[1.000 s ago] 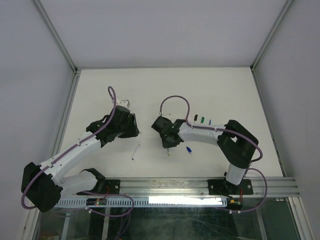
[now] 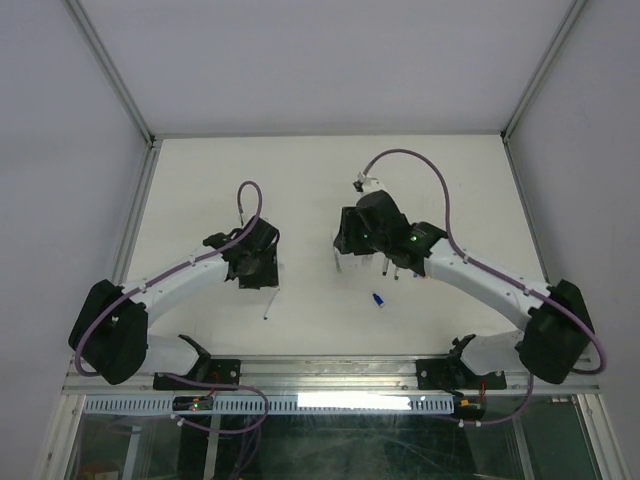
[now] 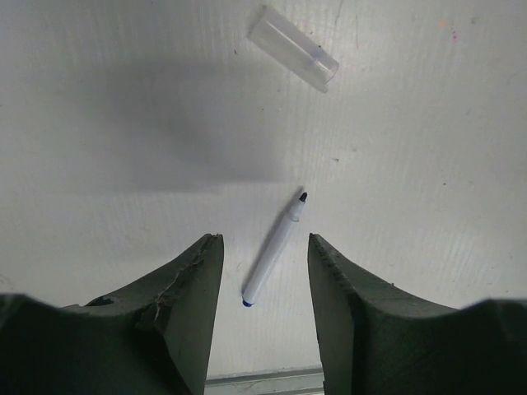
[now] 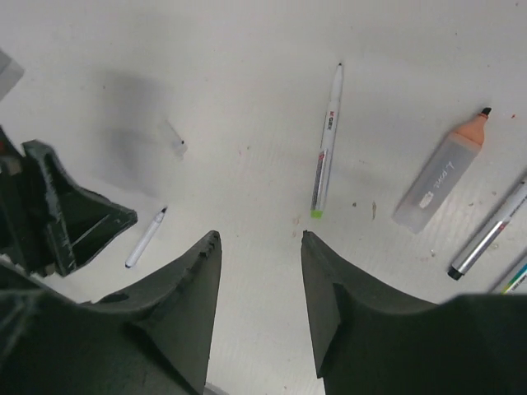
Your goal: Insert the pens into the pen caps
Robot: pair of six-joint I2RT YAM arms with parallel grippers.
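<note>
My left gripper stands open above a short white pen (image 3: 272, 251), tip uncapped; a clear cylinder (image 3: 292, 51) lies beyond it. My right gripper is open, higher over the table, above a white pen with a green end (image 4: 328, 140). To its right lie an orange-tipped marker (image 4: 436, 177), a silver pen with black end (image 4: 486, 230) and part of another pen (image 4: 513, 276). A small blue piece (image 2: 378, 300) lies near the front in the top view.
The other arm shows at the left of the right wrist view. The back of the white table is clear; the front rail (image 2: 300, 365) bounds it.
My right gripper has moved toward the back and right, rising over the pens. My left gripper has shifted slightly toward the front and right.
</note>
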